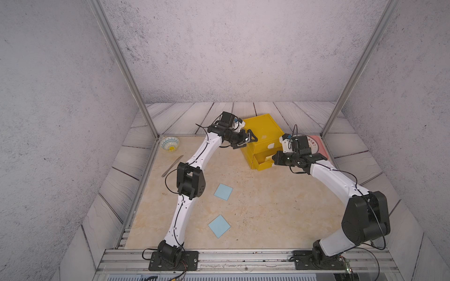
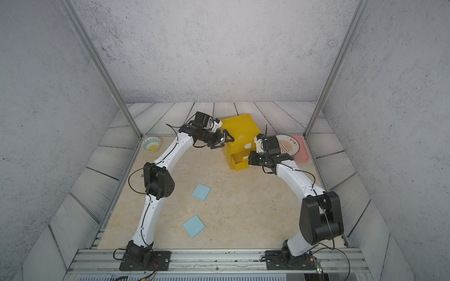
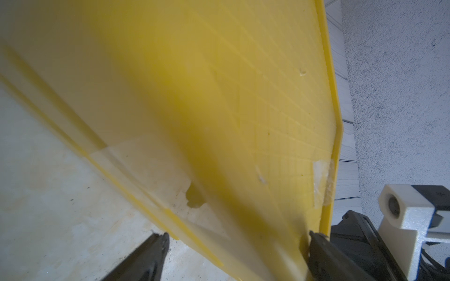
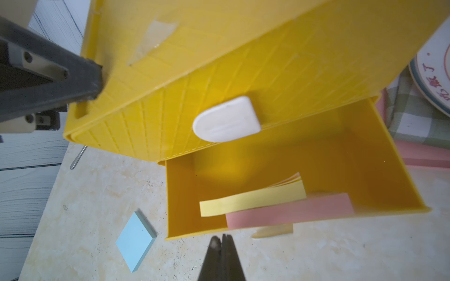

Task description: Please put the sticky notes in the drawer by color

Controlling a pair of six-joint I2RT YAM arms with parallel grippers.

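Observation:
A yellow drawer box (image 1: 264,127) stands at the back of the table, its lower drawer (image 4: 300,159) pulled out. Inside that drawer, a yellow pad (image 4: 253,197) and a pink pad (image 4: 290,211) lean by the front wall. My left gripper (image 1: 253,142) is open at the box's left side, its fingers (image 3: 145,257) either side of the box edge. At the drawer front, my right gripper is shut with nothing visible between its fingers. One blue pad (image 1: 223,191) lies mid-table, another blue pad (image 1: 219,226) nearer the front.
A patterned bowl (image 1: 169,143) sits at the back left, with a metal utensil (image 1: 172,166) near it. The plate (image 2: 286,144) on a pink mat (image 2: 302,152) is at the back right. The front right of the table is clear.

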